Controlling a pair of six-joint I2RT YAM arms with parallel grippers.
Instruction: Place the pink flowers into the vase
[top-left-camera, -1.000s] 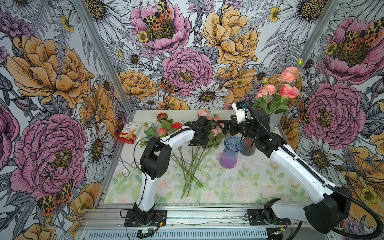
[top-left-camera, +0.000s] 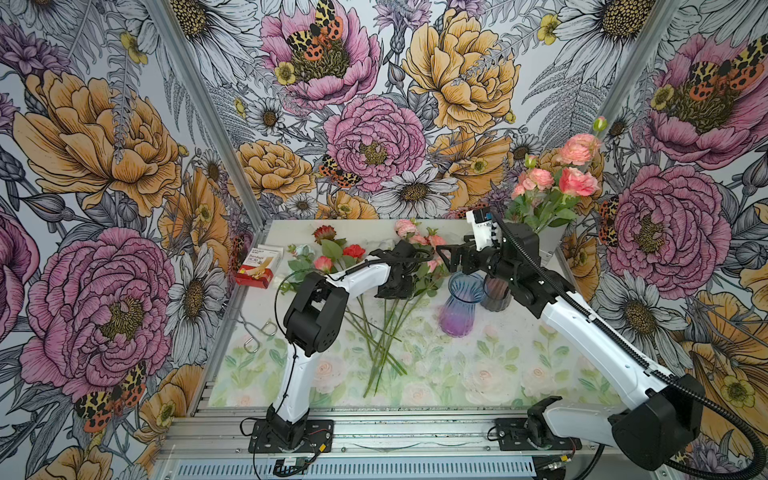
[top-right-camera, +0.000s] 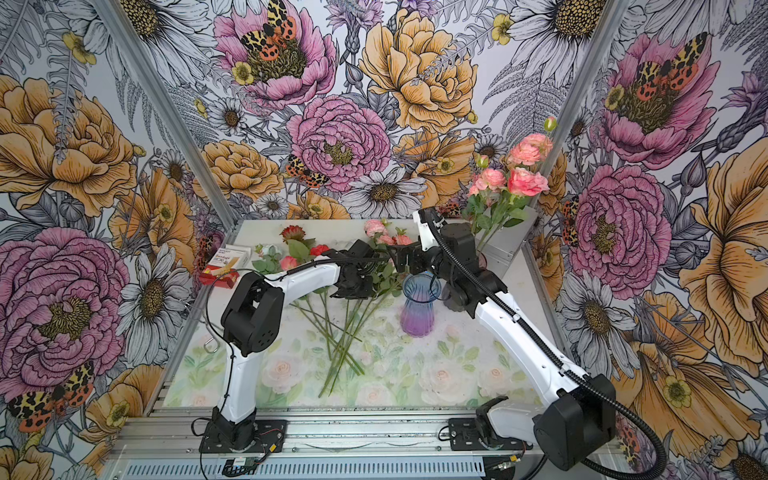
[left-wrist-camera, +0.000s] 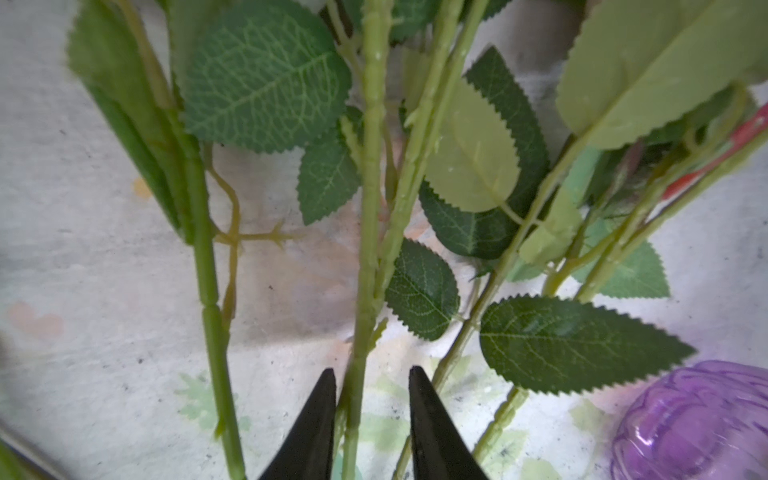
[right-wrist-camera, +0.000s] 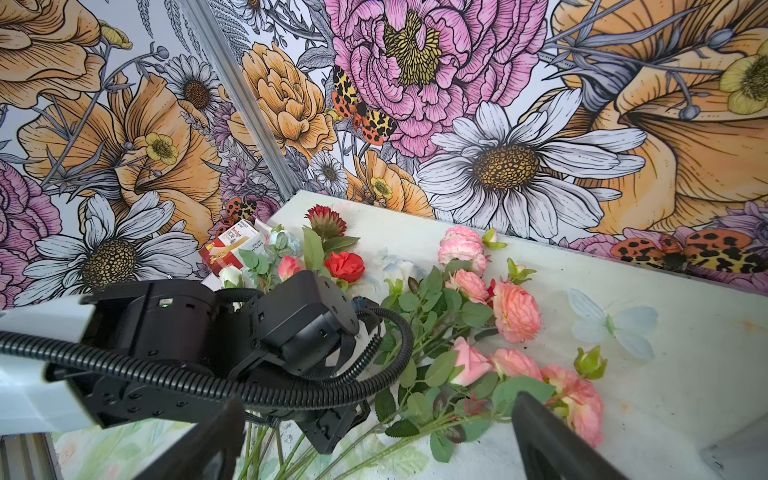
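Note:
Several pink flowers (right-wrist-camera: 516, 310) lie at the back of the table, their leafy stems (left-wrist-camera: 368, 240) stretching toward the front. Above those stems is my left gripper. Its fingers are a short way apart, and one green stem runs down the gap, at least as seen from above; contact is not clear. My right gripper hangs higher up beside the left one, fingers wide apart and holding nothing. The blue-and-purple glass vase (top-left-camera: 460, 308) stands upright to the right of the stems, below the right gripper. Its purple part (left-wrist-camera: 692, 424) shows in the left wrist view.
Directly to the right of the vase is a darker ribbed vase (top-left-camera: 496, 294). At the back right, other pink blooms (top-left-camera: 577, 182) stand in a pale container. Red flowers (right-wrist-camera: 345, 266), a small box (top-left-camera: 258, 266) and scissors (top-left-camera: 252, 339) occupy the left. The front right table is free.
My left gripper has come slightly down and toward the front over the stems. The right gripper's fingers have shifted a little. Flowers and vase look unmoved.

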